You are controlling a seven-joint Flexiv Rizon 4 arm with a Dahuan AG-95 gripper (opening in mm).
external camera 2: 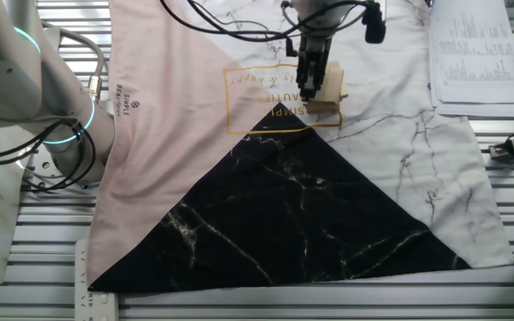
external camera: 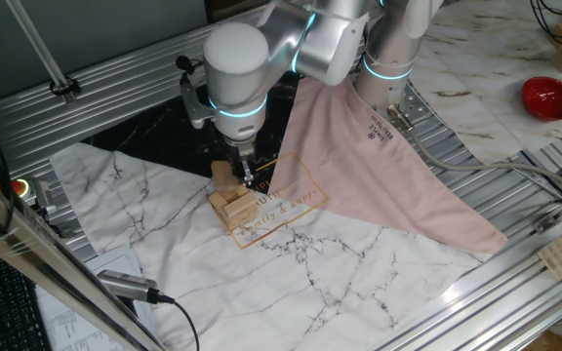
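Observation:
Light wooden blocks (external camera: 234, 209) are grouped on the white marbled part of the cloth, close to the gold-framed lettering. Another wooden piece (external camera: 223, 177) stands up at the rear of the group, right beside my gripper (external camera: 246, 179). From the second exterior view, the gripper (external camera 2: 308, 92) points down in front of the wood (external camera 2: 330, 87) and covers part of it. Its fingertips are small and dark, and whether they are apart or closed on the upright piece is not clear.
The cloth has pink (external camera: 359, 166), black (external camera 2: 284, 209) and white marbled areas, mostly bare. A red bowl (external camera: 549, 98) sits far right. A cabled grey device (external camera: 130, 287) and papers (external camera 2: 473, 53) lie beyond the cloth's edge.

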